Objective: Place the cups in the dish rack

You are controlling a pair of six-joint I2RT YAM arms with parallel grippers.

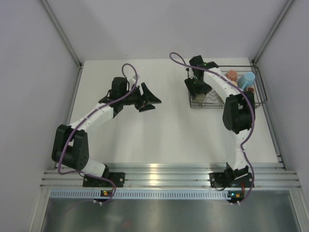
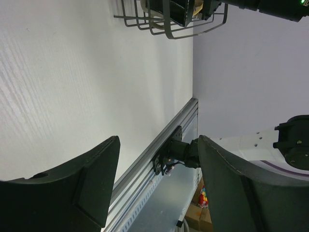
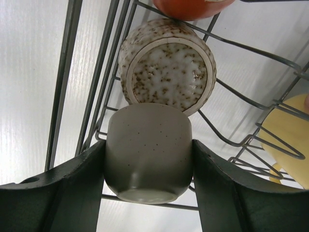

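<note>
Between the fingers of my right gripper is a grey-beige cup [image 3: 149,150], held over the left front corner of the wire dish rack [image 1: 222,107]. A speckled white cup [image 3: 170,75] lies in the rack right beside it, its base facing up, and the two appear to touch. Beyond that, an orange-red cup [image 3: 190,7] is partly cut off by the frame. In the top view a blue cup [image 1: 246,79] and a brown cup [image 1: 232,75] sit at the rack's right. My left gripper [image 1: 153,103] stands open and empty over the bare table.
A yellow cup [image 3: 285,137] with a handle is in the rack, to the right in the right wrist view. The table's left and middle [image 1: 145,130] are clear. My right forearm crosses above the rack and hides part of it.
</note>
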